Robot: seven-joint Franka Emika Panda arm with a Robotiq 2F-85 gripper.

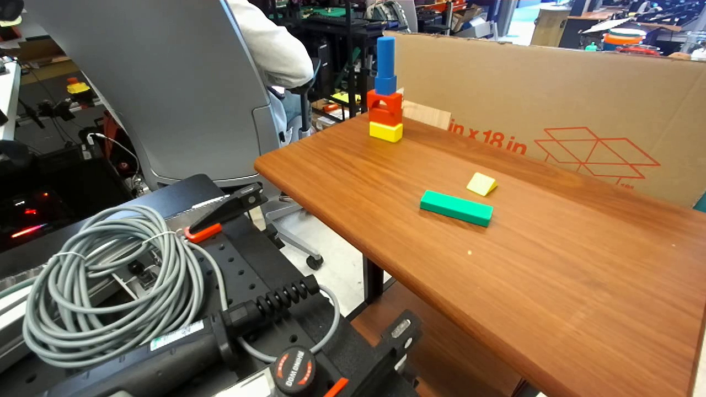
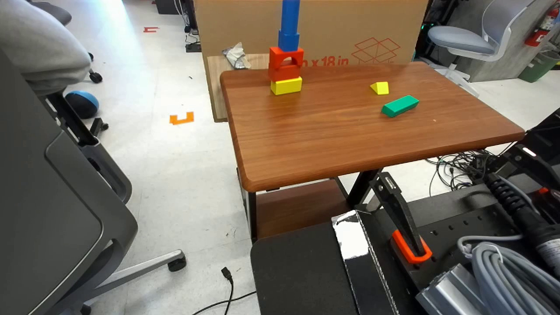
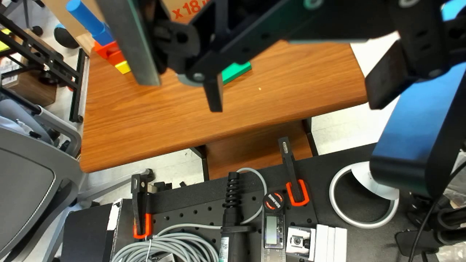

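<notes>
A tower of blocks stands upright at the table's far left corner: a yellow block (image 1: 385, 132) at the bottom, red blocks (image 1: 385, 108) above it, and a blue cube (image 1: 385, 85) with a blue cylinder (image 1: 385, 57) on top. Apart from it, a green bar (image 1: 456, 208) lies flat, with a small yellow wedge (image 1: 481, 184) just behind. Only the wrist view shows my gripper; its fingers (image 3: 214, 94) are spread wide, open and empty. Behind the gripper in that view, the green bar (image 3: 236, 72) is partly covered and the wedge is hidden.
The wooden table (image 2: 315, 136) is bare in front of the blocks. A cardboard sheet (image 1: 562, 112) walls off its back. On the black base nearer me lie coiled grey cable (image 1: 119, 291) and orange-handled clamps (image 2: 412, 246). An office chair (image 1: 165, 86) stands at the left.
</notes>
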